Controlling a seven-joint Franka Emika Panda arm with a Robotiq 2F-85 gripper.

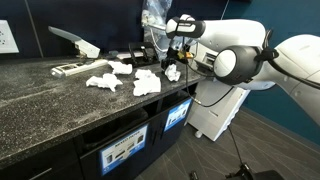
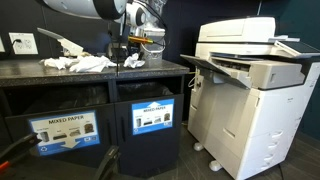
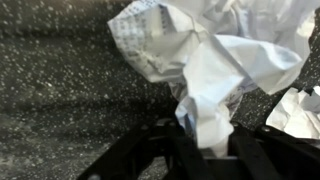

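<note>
A crumpled white sheet of paper [image 3: 210, 60], printed on part of it, fills the upper middle of the wrist view. Its narrow end reaches down between the dark fingers of my gripper, and whether they press on it is not clear. Exterior view 1 has this paper [image 1: 172, 73] directly below the gripper, low over the right part of the counter or touching it. More crumpled papers [image 1: 146, 82] lie on the counter to the left. Another white piece [image 3: 298, 114] rests at the right of the wrist view.
The dark speckled counter [image 1: 50, 110] has clear room at its near left. Behind the papers are a black-framed tray and a large stapler [image 1: 75, 42]. Bins marked mixed paper [image 2: 152, 116] sit below; a large printer [image 2: 245, 100] stands to the right.
</note>
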